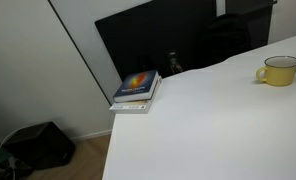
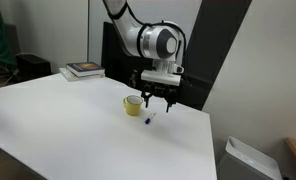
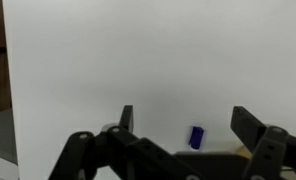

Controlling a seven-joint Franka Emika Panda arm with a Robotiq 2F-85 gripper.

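Observation:
My gripper [image 2: 157, 101] stands open above the white table, nothing between its fingers. In the wrist view its two fingers [image 3: 127, 119] are wide apart over bare table. A small blue-ended object [image 3: 196, 137], perhaps a marker, lies near the lower edge there, partly hidden by the gripper body. In exterior view 2 the same small object [image 2: 148, 120] rests on the table below the gripper. Beside it stands a yellow mug [image 2: 134, 106], upright, also seen in exterior view 1 as a mug [image 1: 279, 73] with a dark rim.
Stacked books [image 1: 136, 88] lie at a table corner, far from the gripper. A white bin [image 2: 250, 158] stands off the table at the right. Most of the white tabletop [image 2: 78, 125] is clear. A dark monitor or panel [image 1: 158, 38] rises behind the table.

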